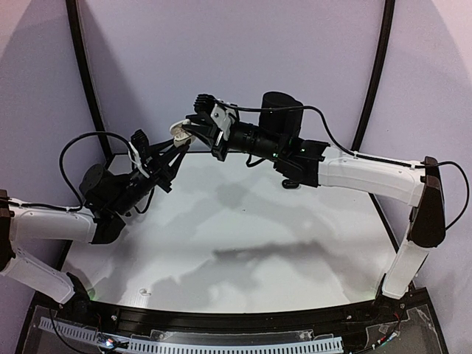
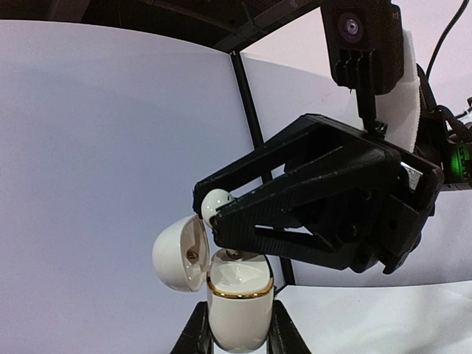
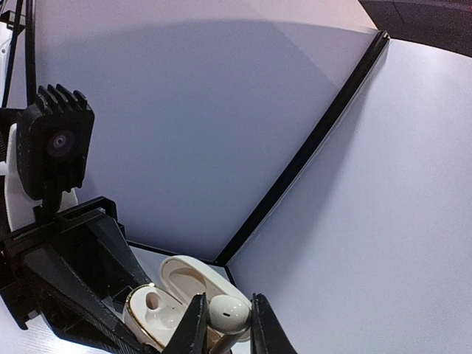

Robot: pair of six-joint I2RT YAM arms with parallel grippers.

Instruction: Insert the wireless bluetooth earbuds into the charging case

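Observation:
The white charging case (image 2: 240, 310), gold-rimmed with its lid (image 2: 173, 254) hinged open, is held up off the table, with my left gripper shut on it. Just over the case's opening, my right gripper is shut on a white earbud, whose rounded head shows between the fingertips in the right wrist view (image 3: 228, 313). The lower part of that earbud is mostly hidden by the case and fingers. In the top view both grippers meet at the case (image 1: 182, 134) above the left middle of the table.
The white table (image 1: 243, 228) is mostly clear. A small dark object (image 1: 290, 184) lies at the back right, and a small pale item (image 1: 145, 292) near the front left edge. Walls and dark posts surround the table.

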